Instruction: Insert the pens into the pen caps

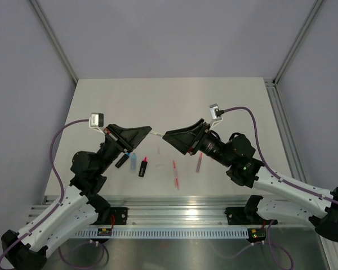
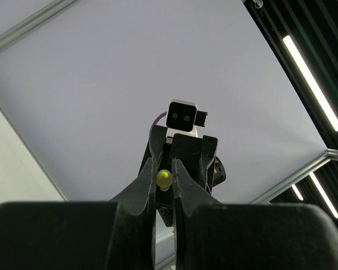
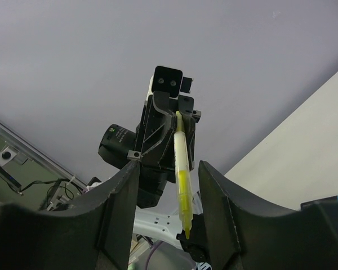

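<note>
Held level in mid-air between the arms is a white and yellow pen, its one end in my left gripper (image 1: 149, 130), which is shut on it; the left wrist view shows only its yellow end (image 2: 164, 179). My right gripper (image 1: 165, 136) is part open around the pen's other end, which sits between its fingers in the right wrist view; contact cannot be told.
On the table (image 1: 112, 101) below lie black markers (image 1: 142, 167), a light blue piece (image 1: 133, 162), a red pen (image 1: 176, 175) and another pinkish one (image 1: 199, 162). The back of the table is clear.
</note>
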